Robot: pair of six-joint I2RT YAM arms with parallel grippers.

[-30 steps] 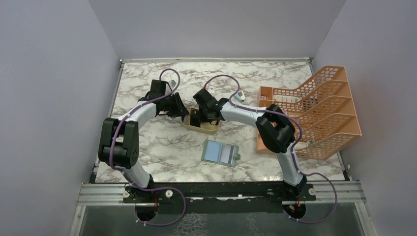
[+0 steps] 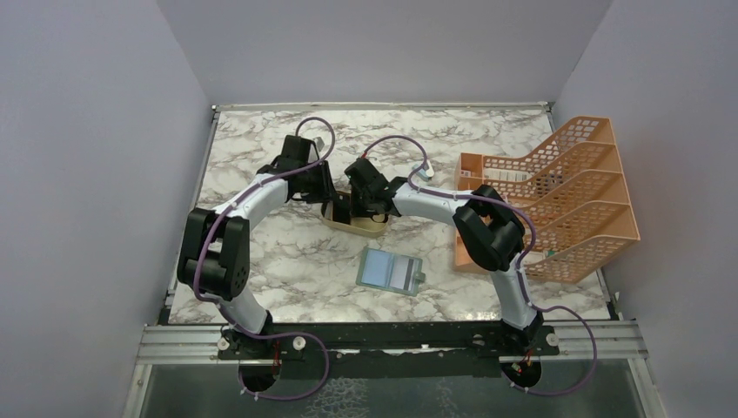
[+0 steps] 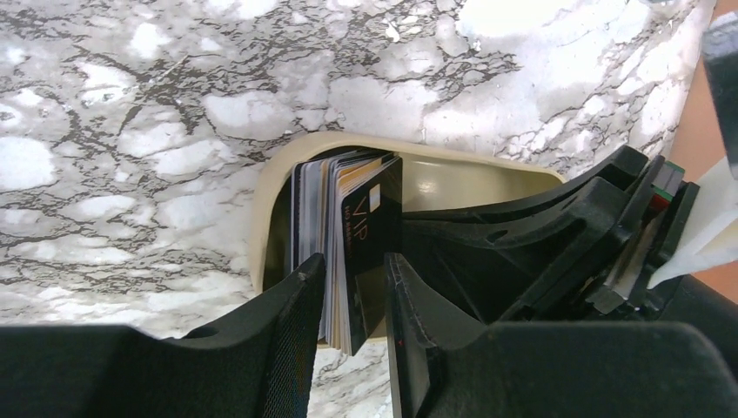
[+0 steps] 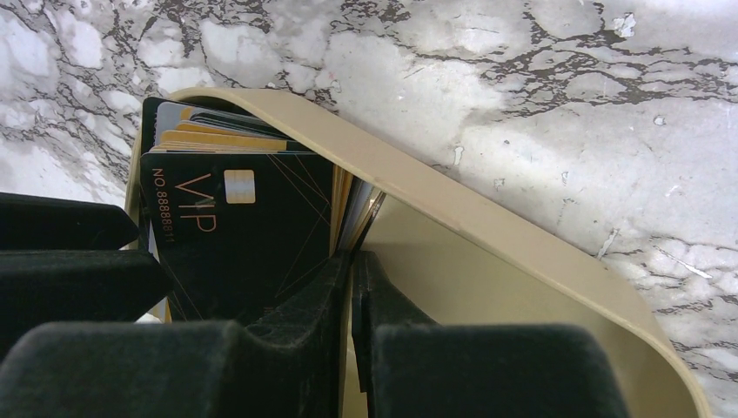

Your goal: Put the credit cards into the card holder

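Observation:
A stack of bank cards (image 3: 311,209), topped by a black VIP card (image 4: 239,218), stands at the left end of a beige tray (image 2: 352,230). My left gripper is open above the stack, with its fingertips on either side of it. Against the stack's right side, inside the tray, my right gripper is shut on the edge of a thin card there; how many cards it pinches is hard to see. The card holder (image 2: 389,271) lies spread open on the table, nearer the robot, with blue and grey-white panels.
An orange multi-tier rack (image 2: 557,209) stands at the right, next to the right arm. A small white and blue item (image 2: 424,171) lies behind the right forearm. Open marble surface surrounds the card holder and the tray's front.
The left gripper has moved slightly right, over the card end of the tray. The right arm has shifted only slightly; tray and card holder stay put.

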